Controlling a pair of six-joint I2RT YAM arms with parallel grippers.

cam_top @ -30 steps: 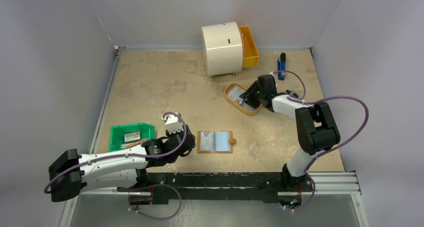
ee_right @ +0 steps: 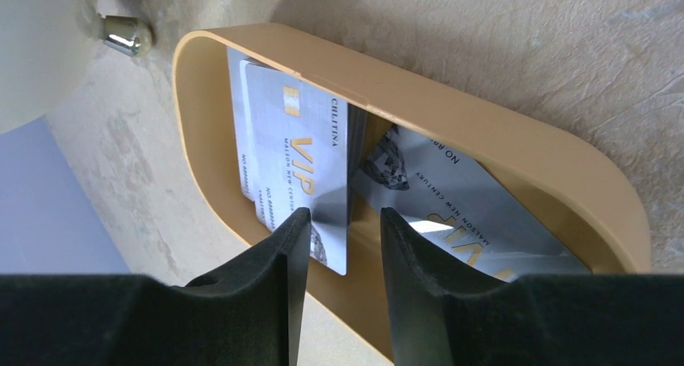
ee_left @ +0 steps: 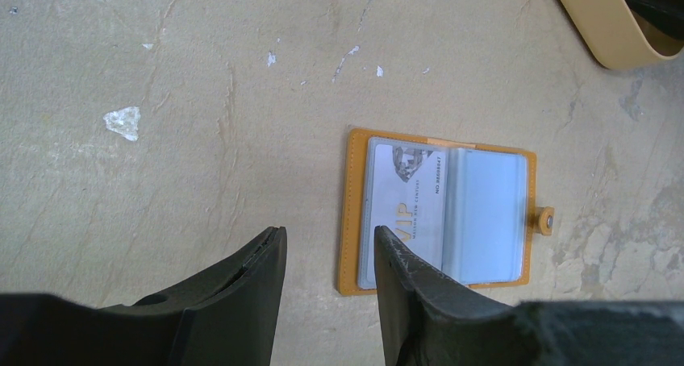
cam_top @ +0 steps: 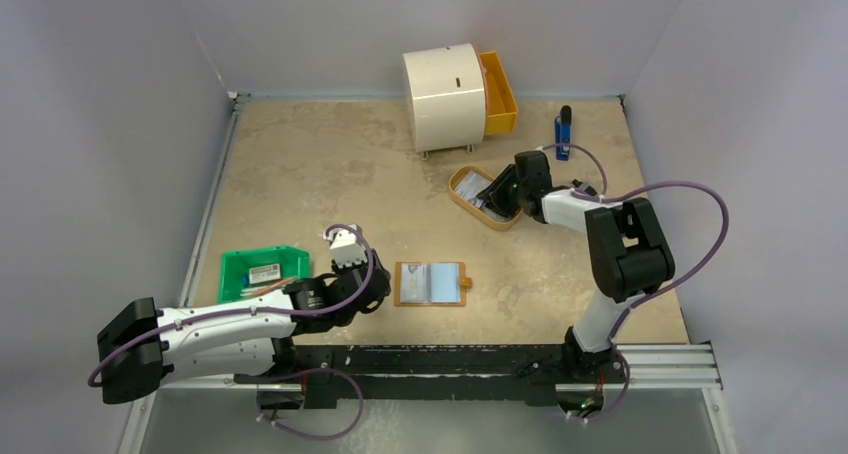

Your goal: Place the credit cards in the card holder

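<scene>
Silver VIP cards [ee_right: 294, 140] lie in a tan oval tray [ee_right: 484, 116], a stack at one end and more loose beside it. My right gripper is down at the tray, part open, one finger over the stack's lower edge; whether it touches cannot be told. The tan card holder [ee_left: 350, 205] lies open on the table with a VIP card [ee_left: 403, 213] in a clear sleeve. My left gripper stands open above the table beside the holder, nothing between its fingers.
A green bin [cam_top: 235, 274] with items sits at left. A white cylinder [cam_top: 442, 94] with a yellow bin [cam_top: 500, 114] stands at back; a blue object [cam_top: 562, 139] lies back right. The centre-left table is clear.
My right gripper and arm have shifted very slightly over the card tray. The left arm has not moved.
</scene>
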